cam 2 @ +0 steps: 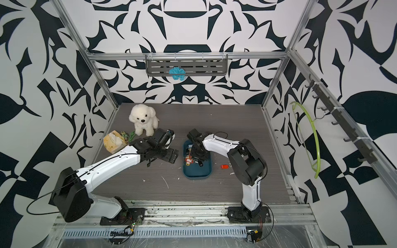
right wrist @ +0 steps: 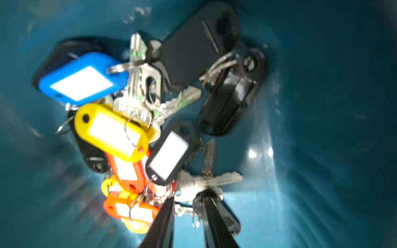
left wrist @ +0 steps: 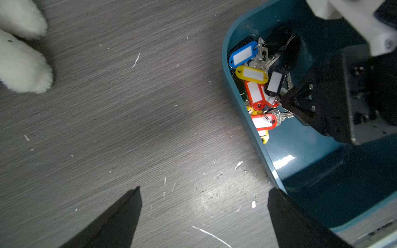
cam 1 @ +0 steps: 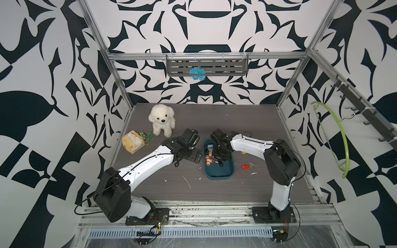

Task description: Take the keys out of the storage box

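In the blue storage box (left wrist: 306, 150), several keys with coloured tags lie in a heap. The right wrist view shows a blue tag (right wrist: 82, 78), a yellow tag (right wrist: 111, 131), a black tag (right wrist: 171, 153) and an orange tag (right wrist: 130, 208) with metal keys (right wrist: 136, 82). My right gripper is inside the box over the lower part of the heap, its fingers a little apart, with keys seen beyond the gap; whether they touch any key is unclear. My left gripper stands open and empty above the table, left of the box.
A red tag with its key (cam 1: 245, 166) lies on the table right of the box, with something yellow (cam 1: 244, 153) behind it. A white toy dog (cam 1: 161, 119) and a yellowish package (cam 1: 133, 142) stand at the left. The table's back right is clear.
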